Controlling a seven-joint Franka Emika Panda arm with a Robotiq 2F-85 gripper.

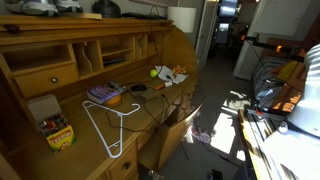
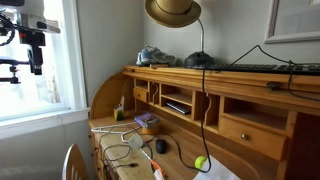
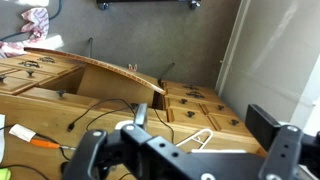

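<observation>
My gripper stands open in the wrist view, its dark fingers wide apart with nothing between them. It is held high, well clear of the desk, and in exterior view 2 the arm (image 2: 22, 30) shows in front of the window. On the desk's left part lies a white hanger (image 1: 113, 125). Part of the hanger (image 3: 195, 139) also shows in the wrist view, behind the gripper. A purple item (image 1: 103, 93) rests farther back, with a dark round object (image 1: 138, 88) nearby. An orange-handled tool (image 3: 42, 137) lies among cables.
A crayon box (image 1: 57, 131) stands at the desk's left end. The green ball (image 2: 201, 162) and white papers (image 2: 216, 172) sit toward the other end. Cubbies and drawers (image 2: 252, 136) line the back. A curved wooden chair back (image 1: 180, 135) rises before the desk.
</observation>
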